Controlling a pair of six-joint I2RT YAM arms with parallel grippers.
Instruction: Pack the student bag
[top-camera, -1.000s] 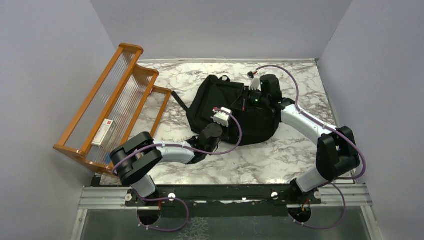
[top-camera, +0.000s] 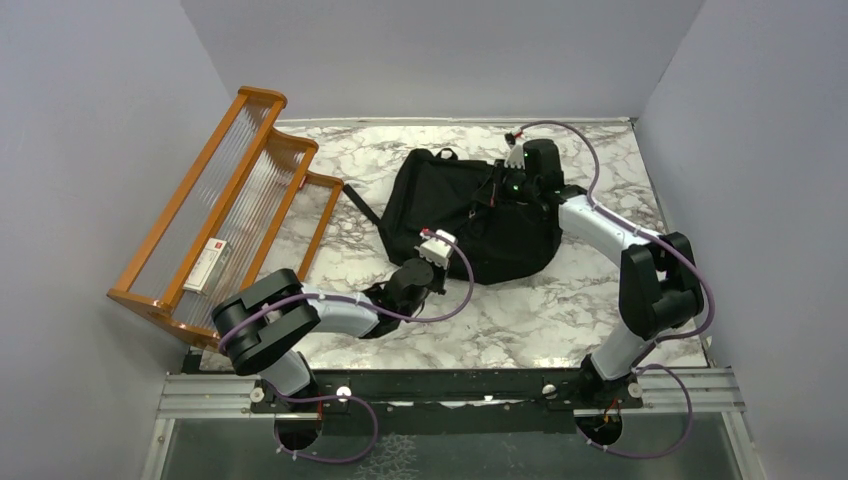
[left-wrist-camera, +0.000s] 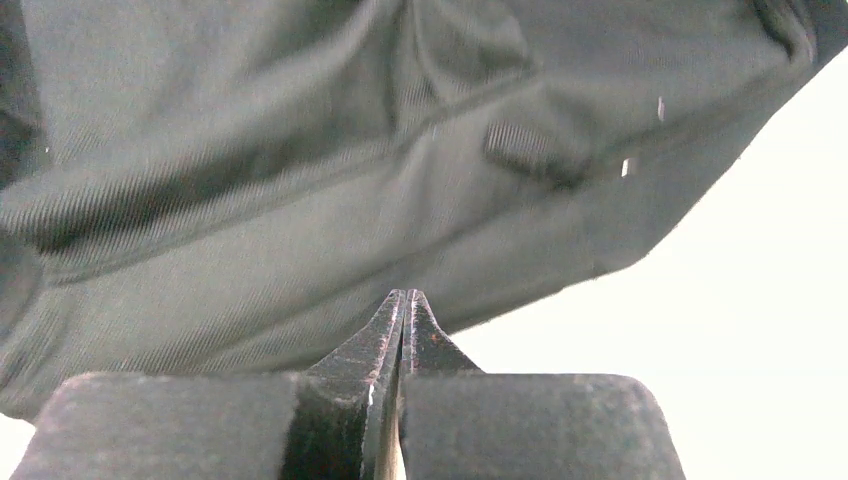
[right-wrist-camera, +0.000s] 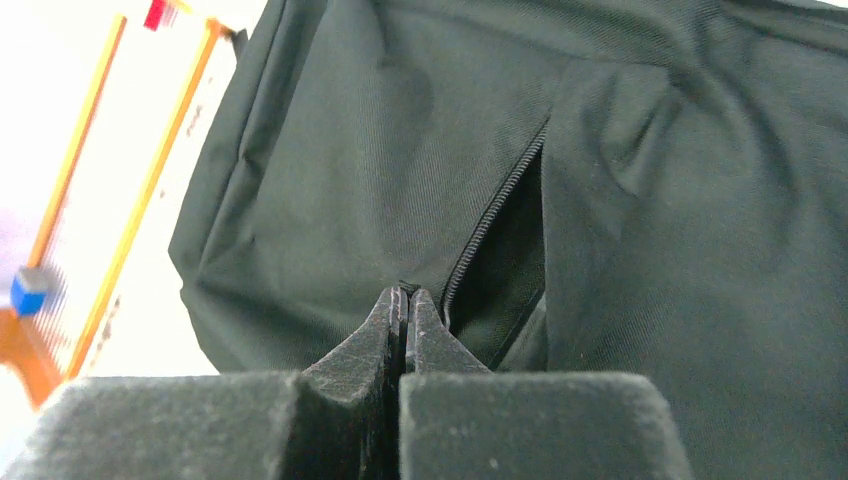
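Observation:
A black bag (top-camera: 430, 195) lies on the marble table, its cloth creased. In the right wrist view its zipper (right-wrist-camera: 490, 215) runs along a partly parted opening. My right gripper is shut, its tips against the cloth beside the zipper's lower end; whether a thin fold or the pull is pinched there cannot be told. Seen from above, the right gripper (top-camera: 491, 202) is over the bag's upper middle. My left gripper is shut with nothing between its fingers, by the bag's near edge (left-wrist-camera: 540, 270).
A wooden rack (top-camera: 262, 140) with clear ribbed panels stands on the left, holding a white box (top-camera: 207, 265). One black strap (top-camera: 361, 203) reaches from the bag toward it. Bare marble (top-camera: 540, 325) lies in front of the bag and to its right.
My left gripper closed at the near side of the black bag but caught none of its cloth. My left gripper has drawn back a little toward the left.

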